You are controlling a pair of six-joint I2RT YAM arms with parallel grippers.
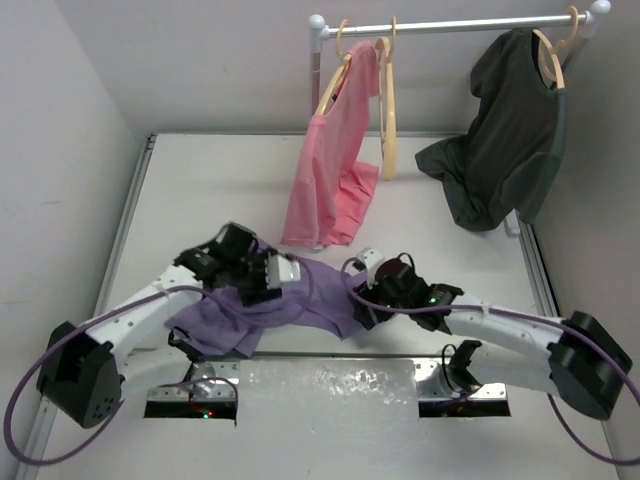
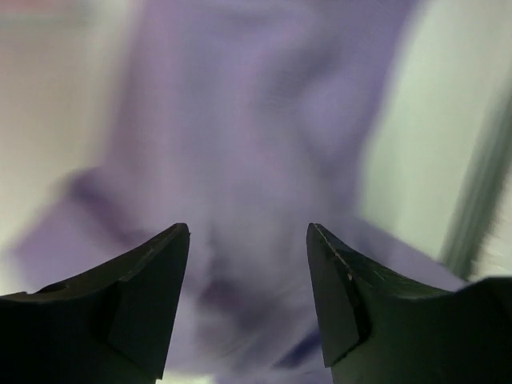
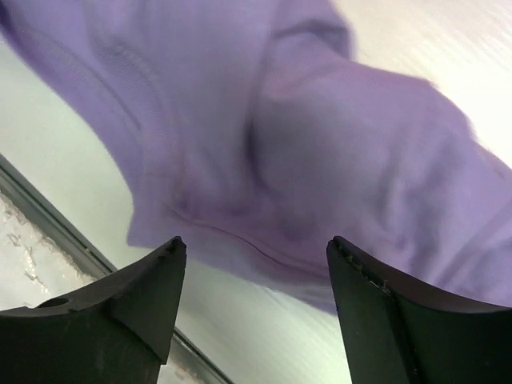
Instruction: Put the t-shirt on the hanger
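Observation:
The purple t-shirt (image 1: 315,293) lies rumpled on the white table, stretching from the left arm across to the right one. Above it at the left is my left gripper (image 1: 268,290), blurred in the top view; in the left wrist view its fingers (image 2: 164,288) stand wide apart with only cloth beyond. Over the shirt's right end is my right gripper (image 1: 366,314), also open, with a folded edge of the shirt (image 3: 264,184) in front of its fingertips. A bare wooden hanger (image 1: 388,120) hangs on the rail (image 1: 450,24).
A pink shirt (image 1: 335,150) on a hanger dangles low behind the purple one, close to both arms. A dark green shirt (image 1: 510,130) hangs at the right of the rack. Bare table (image 1: 220,185) shows at the back left.

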